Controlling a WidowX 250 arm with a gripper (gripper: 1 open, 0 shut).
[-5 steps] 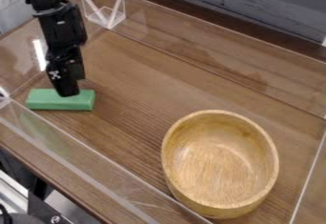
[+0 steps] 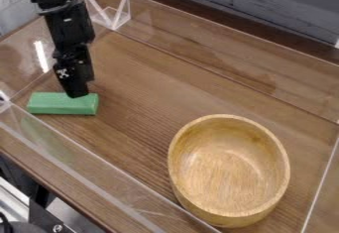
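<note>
The black robot arm reaches down from the top left, and its gripper (image 2: pixel 71 78) is open just above a green rectangular block (image 2: pixel 62 104) lying flat on the wooden surface at the left. Whether the fingertips touch the block is not clear. A round pale wooden bowl (image 2: pixel 228 166) stands empty at the lower right.
The middle and upper right of the wooden table (image 2: pixel 199 58) are clear. Clear plastic panels or edges run along the left and bottom left, with cables beyond at the lower left corner.
The arm and gripper have shifted very slightly over the last second. The green block and the bowl have not moved.
</note>
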